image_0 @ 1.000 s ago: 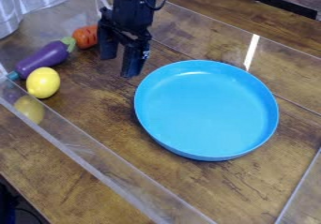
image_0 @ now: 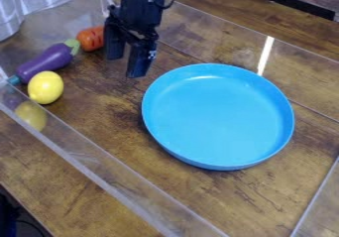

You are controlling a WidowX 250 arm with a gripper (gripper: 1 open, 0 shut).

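Note:
My black gripper (image_0: 129, 53) hangs at the top centre over the wooden surface, its fingers apart and open with nothing seen between them. To its left lie a purple eggplant (image_0: 44, 61), a yellow lemon-like item (image_0: 44, 88) and, just behind the gripper's left side, an orange-red vegetable (image_0: 89, 40), partly hidden. A large blue plate (image_0: 217, 116) sits right of and below the gripper.
Clear plastic walls (image_0: 93, 172) run along the left and lower edges of the area. The wood (image_0: 239, 23) behind the plate and at the upper right is clear.
My gripper has shifted very slightly left and up. The objects and the plate have stayed where they were.

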